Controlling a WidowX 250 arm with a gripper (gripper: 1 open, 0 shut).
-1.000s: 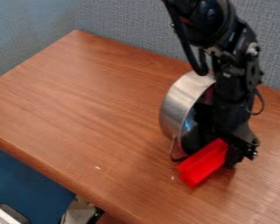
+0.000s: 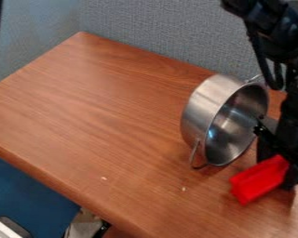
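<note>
A steel pot point(image 2: 208, 116) lies on its side on the wooden table point(image 2: 89, 102), right of the middle, its opening facing right and a wire handle low at its front. At the right edge my black gripper point(image 2: 286, 164) is shut on a red block point(image 2: 256, 181), low over or on the table just in front of and to the right of the pot; whether the block touches the table I cannot tell. The gripper's fingers are partly hidden.
The left and middle of the table are clear. A grey wall point(image 2: 152, 37) stands behind. Below the table's front left edge are a blue surface point(image 2: 33, 195) and some clutter.
My arm and gripper have moved to the right with the red block, uncovering the inside of the pot, which stands about where it was.
</note>
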